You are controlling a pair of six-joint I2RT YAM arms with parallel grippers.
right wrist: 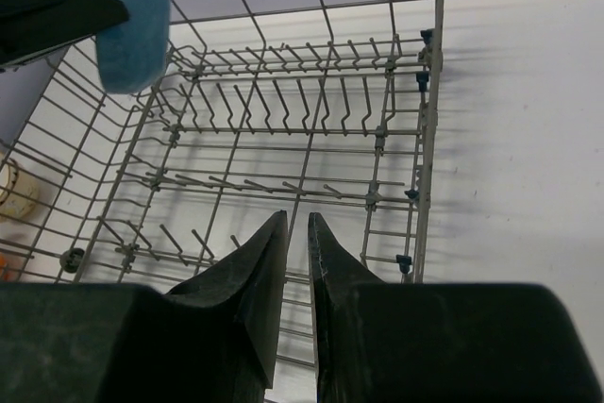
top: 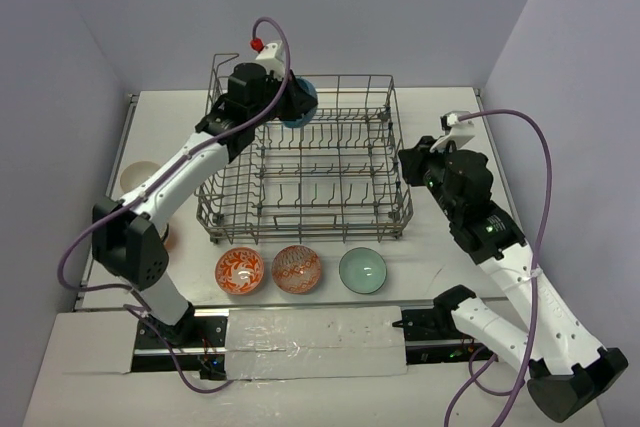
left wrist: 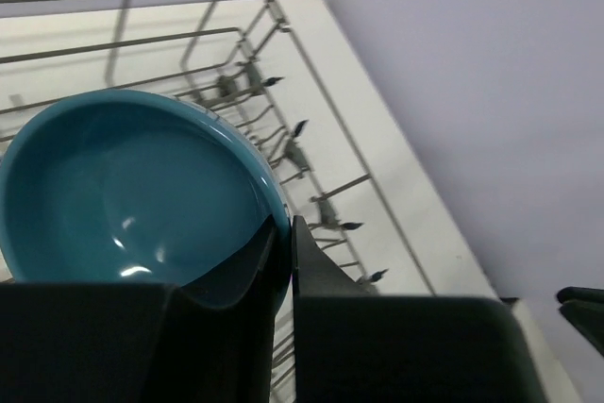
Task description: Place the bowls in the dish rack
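A blue bowl (left wrist: 123,195) hangs tilted on its side over the back of the wire dish rack (top: 320,231), its rim pinched by my left gripper. In the right wrist view the same bowl (right wrist: 134,30) shows edge-on at the upper left. My right gripper is at the rack's right side; its fingers are close together with a narrow gap, and nothing shows between them. Along the rack's front stand an orange patterned bowl (top: 240,270), a reddish patterned bowl (top: 297,269) and a green bowl (top: 362,271).
A pale round dish (top: 138,175) lies left of the rack, with more dishware partly hidden under my left arm. No bowls show in the rack's wire slots. Walls close in the back and both sides; the table right of the rack is bare.
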